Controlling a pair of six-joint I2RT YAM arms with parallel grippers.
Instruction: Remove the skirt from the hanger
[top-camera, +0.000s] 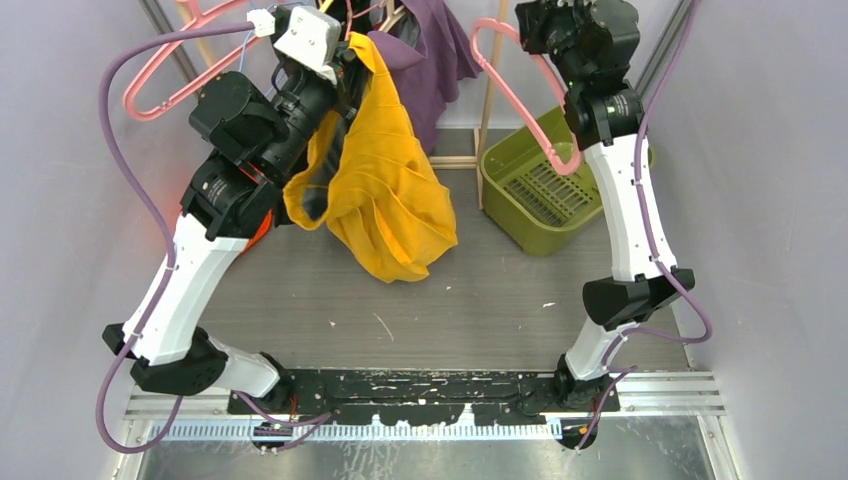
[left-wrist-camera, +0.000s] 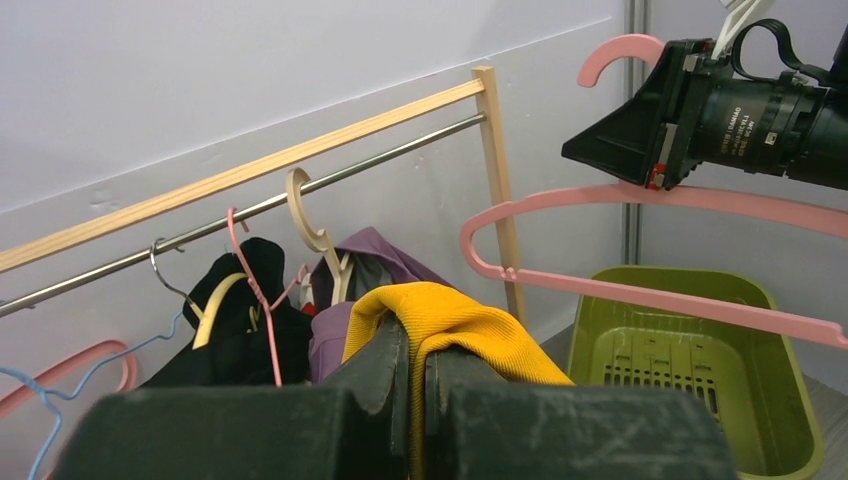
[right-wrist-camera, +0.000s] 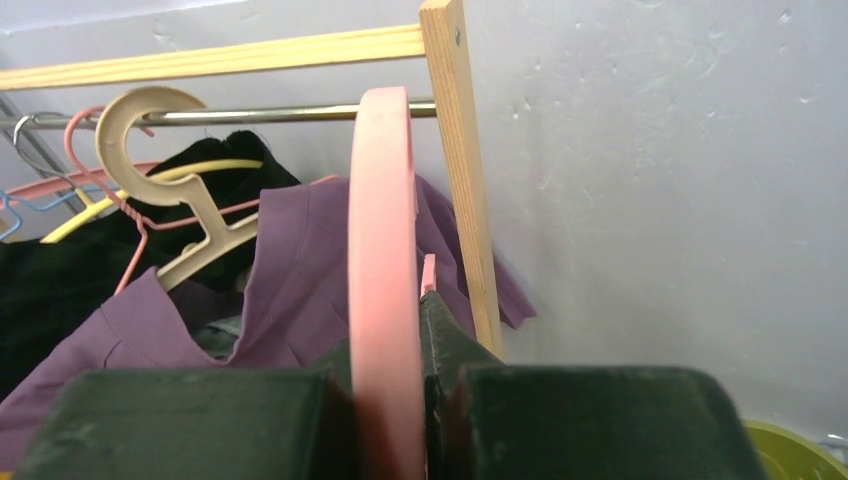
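Note:
A yellow skirt (top-camera: 395, 195) hangs from my left gripper, which is shut on its waistband edge; the ribbed cloth (left-wrist-camera: 450, 325) rises between and over the fingers. The skirt's dark lining shows at its side in the top view. My right gripper is shut on a pink hanger (right-wrist-camera: 382, 250). In the left wrist view that hanger (left-wrist-camera: 650, 305) carries no cloth on the parts in view, its hook standing above the right fingers (left-wrist-camera: 610, 145). Skirt and hanger are apart, with a gap between them.
Behind stands a wooden clothes rack (left-wrist-camera: 490, 150) with a metal rail, holding several hangers, a purple garment (right-wrist-camera: 300, 260) and a black one (right-wrist-camera: 50, 300). An olive-green basket (top-camera: 535, 235) sits on the floor below the right arm. Floor at the front is clear.

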